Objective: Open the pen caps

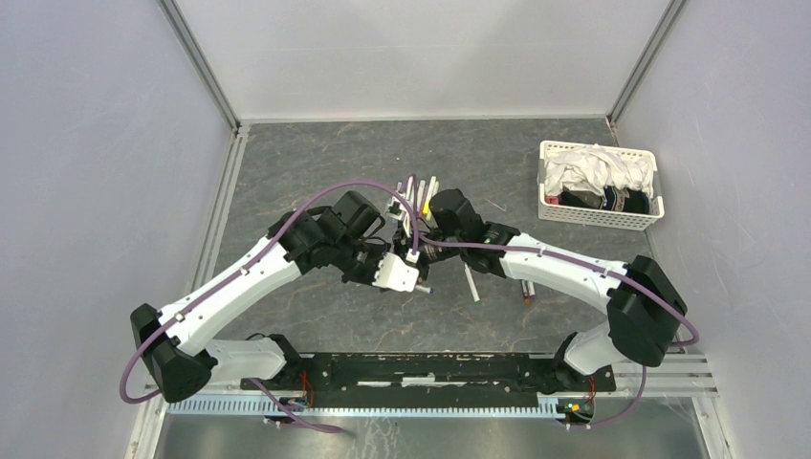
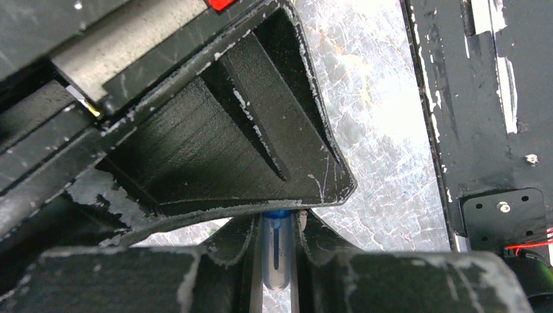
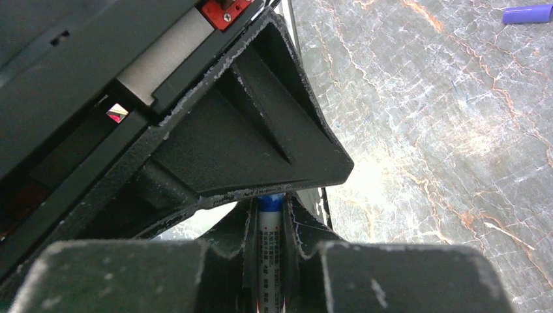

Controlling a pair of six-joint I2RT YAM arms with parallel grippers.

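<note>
In the left wrist view, the clear cap (image 2: 276,261) of a white marker pen, with a blue band and a dark tip inside, lies in the narrow gap of my left gripper. Whether both fingers press on it is unclear. The white marker pen (image 3: 269,254) with a blue band at its end is clamped in my right gripper, which is shut on it. Seen from the top, the two grippers meet close together at mid-table, hiding most of the held pen. Other pens lie around: a row of pens (image 1: 427,196) behind the arms and a white pen (image 1: 471,284) with a green end.
The held pen's blue end sticks out just by the left wrist. Red and blue pens (image 1: 528,293) rest farther right. A white basket (image 1: 598,218) of cloths stands at the back right. The left side of the grey table (image 1: 296,167) is bare.
</note>
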